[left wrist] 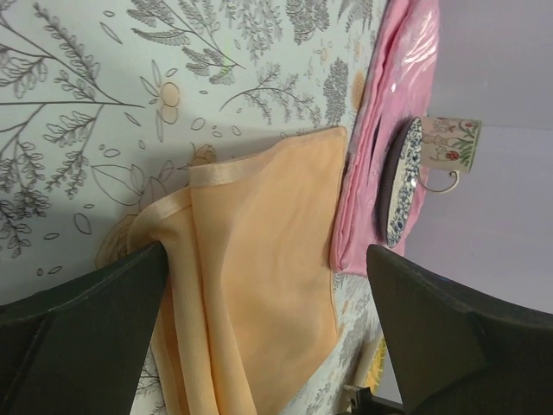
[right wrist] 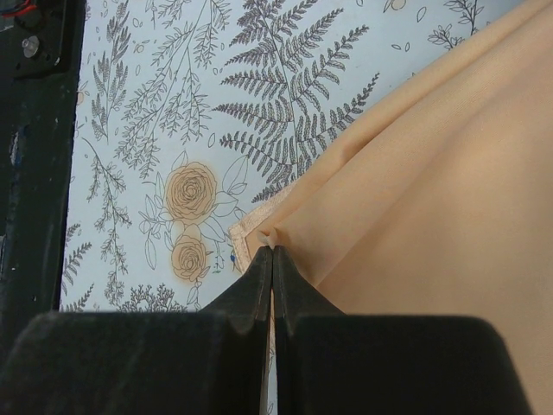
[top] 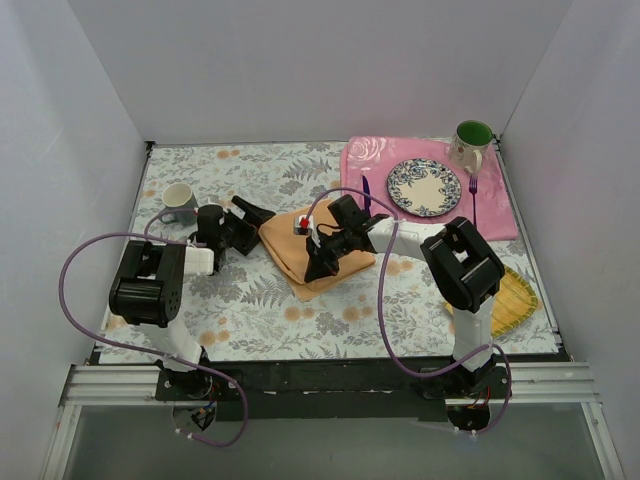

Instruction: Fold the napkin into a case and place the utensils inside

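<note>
The peach napkin lies on the patterned cloth with a narrow strip of its left edge folded over. Its far-left corner stands slightly raised in the left wrist view. My left gripper is open around that corner, with no visible grip on the fabric. At the near-left end of the fold, my right gripper is shut on a small pinch of the napkin. The dark knife and the fork rest on the pink placemat at the back right.
A patterned plate and a green-lined mug occupy the pink placemat. A white mug stands close behind the left arm. The yellow basket sits at the right. Bare cloth lies in front of the napkin.
</note>
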